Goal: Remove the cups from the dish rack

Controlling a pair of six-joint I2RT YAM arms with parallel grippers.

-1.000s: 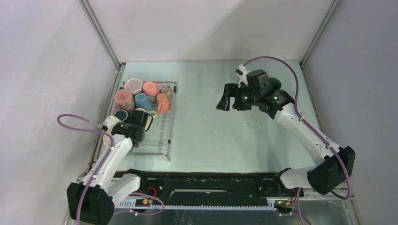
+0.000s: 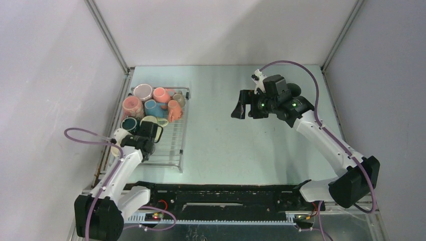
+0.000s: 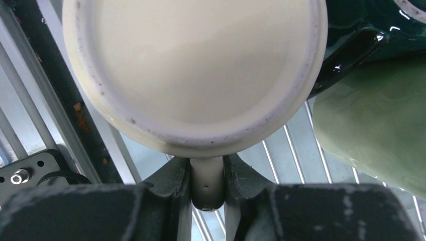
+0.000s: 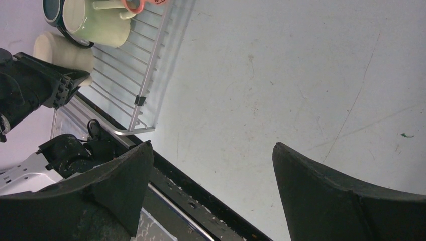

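A cream cup (image 3: 201, 65) stands upside down at the front left of the dish rack (image 2: 173, 143), its base filling the left wrist view. My left gripper is shut on this cup's handle (image 3: 207, 175), one finger on each side. Beside it sit a dark green cup (image 2: 129, 124) and a pale green cup (image 3: 377, 115). Farther back are pink cups (image 2: 132, 105), a blue cup (image 2: 153, 108) and an orange cup (image 2: 174, 110). Away to the right, my right gripper hangs open above the table, nothing between its fingers.
Bare table (image 2: 216, 140) spreads over the middle and right. A wall (image 2: 50, 75) runs close along the rack's left side. The green cups crowd the held cup on one side.
The left gripper has come down closer to the cream cup. The right arm has stayed still.
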